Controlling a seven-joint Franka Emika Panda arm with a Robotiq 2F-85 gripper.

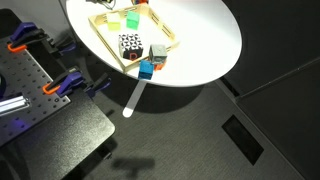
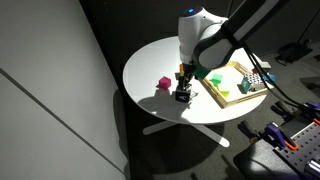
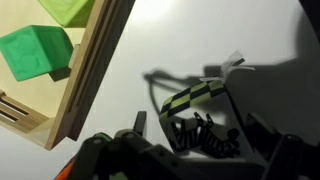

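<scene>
In the wrist view, a patterned cube [image 3: 205,122] shows yellow-and-black checks on one side and black drawings on a white face. My gripper is open, its dark fingers standing on either side of that cube; whether either one touches it, I cannot tell. From the second exterior view, the gripper [image 2: 183,91] is low over the white round table [image 2: 145,68], with a dark cube [image 2: 182,97] at its tips. The gripper cannot be made out in the first exterior view.
A pink cube [image 2: 164,83] lies close beside the gripper. The wooden tray [image 2: 246,98] to the right holds several cubes, including a green cube [image 3: 35,52]. A blue cube [image 1: 146,70] sits outside the tray near the table's edge. Bare tabletop [image 1: 212,45] lies beyond the tray.
</scene>
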